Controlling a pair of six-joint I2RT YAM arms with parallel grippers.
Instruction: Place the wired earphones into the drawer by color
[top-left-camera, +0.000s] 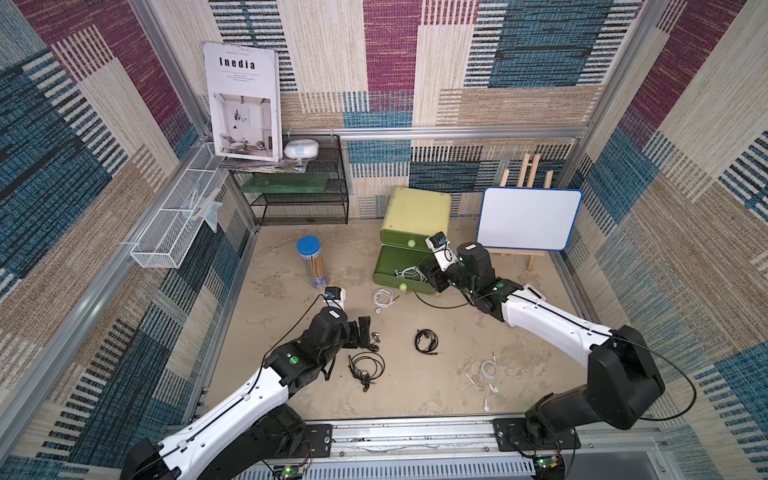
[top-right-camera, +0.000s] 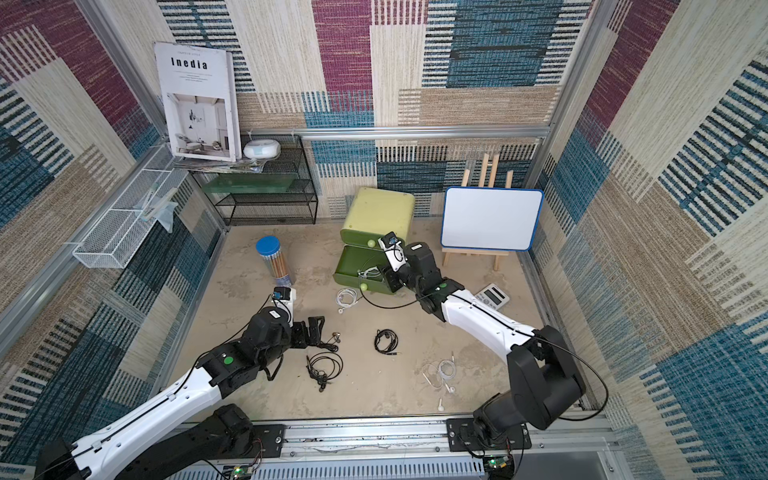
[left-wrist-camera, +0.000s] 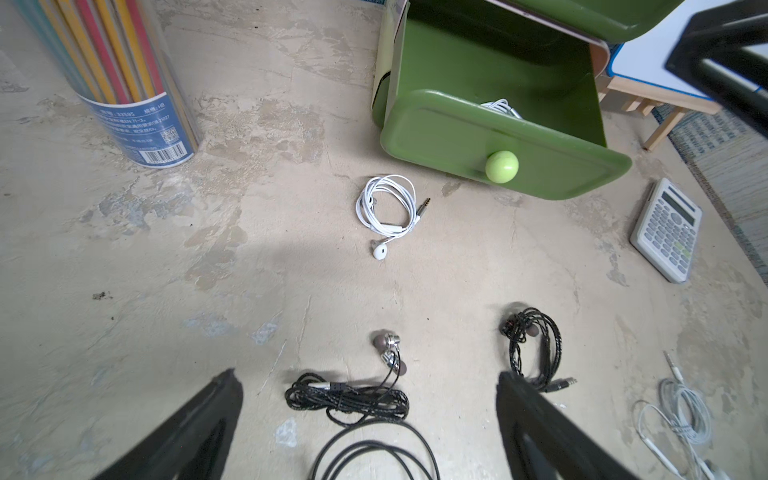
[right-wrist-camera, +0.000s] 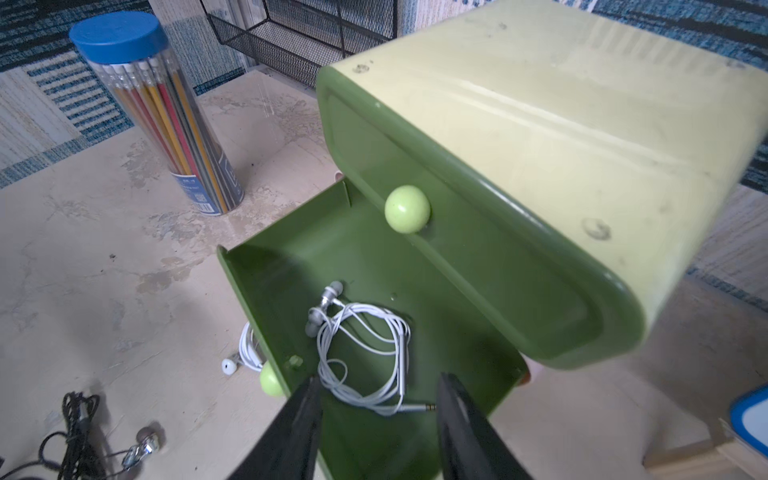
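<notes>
White earphones (right-wrist-camera: 364, 352) lie coiled on the floor of the pulled-out lower drawer (right-wrist-camera: 304, 232) of the green cabinet. Over them my right gripper is open, its fingers apart and empty. A second white pair (left-wrist-camera: 389, 204) rests on the table in front of the drawer, and another (left-wrist-camera: 684, 416) lies at the right front. Black earphones (left-wrist-camera: 352, 397) lie bundled near my left gripper, which is open with nothing held. A black coil (left-wrist-camera: 532, 348) sits at mid-table, and a looser black cable (top-left-camera: 366, 368) lies nearer the front.
The upper drawer (right-wrist-camera: 480, 240) is closed, a round knob on its face. A pencil tub (top-left-camera: 312, 260) stands left of the cabinet. To the right are a whiteboard on an easel (top-left-camera: 528, 217) and a calculator (left-wrist-camera: 668, 230). Bare table lies between the coils.
</notes>
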